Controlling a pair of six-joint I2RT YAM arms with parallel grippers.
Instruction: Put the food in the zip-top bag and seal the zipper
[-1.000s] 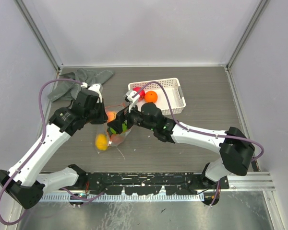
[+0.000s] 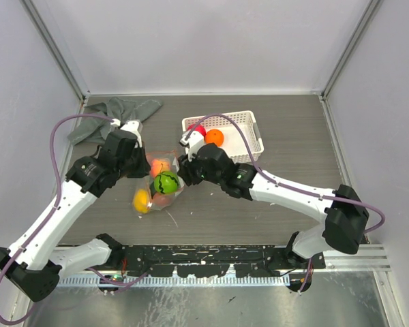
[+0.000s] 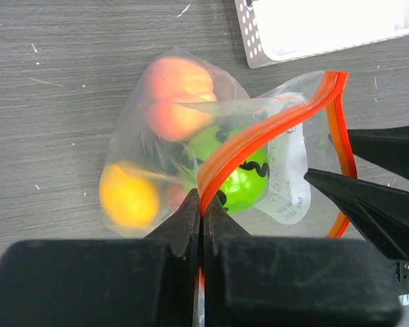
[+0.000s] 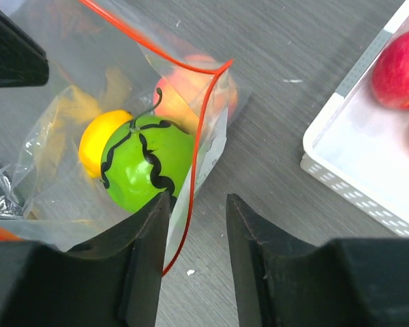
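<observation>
The clear zip top bag (image 3: 286, 167) has an orange zip rim and its mouth gapes. Inside lie a green striped watermelon toy (image 4: 150, 163), a yellow fruit (image 3: 128, 197) and peach-coloured fruit (image 3: 180, 95). My left gripper is shut on one side of the rim, the orange strip running between its fingertips. On the opposite side my right gripper stands part open, the bag's edge passing between its fingers, close to the left one. From above, the right gripper (image 2: 183, 173) is at the bag's right side.
A white basket (image 2: 252, 139) stands behind on the right, holding a red fruit (image 4: 402, 71) and an orange (image 2: 214, 137). Grey cloth (image 2: 116, 112) lies at the back left. The table's right side is otherwise clear.
My right gripper has drawn back to the right, from over the watermelon to the bag's right edge, leaving the watermelon in the bag. The left gripper has barely moved.
</observation>
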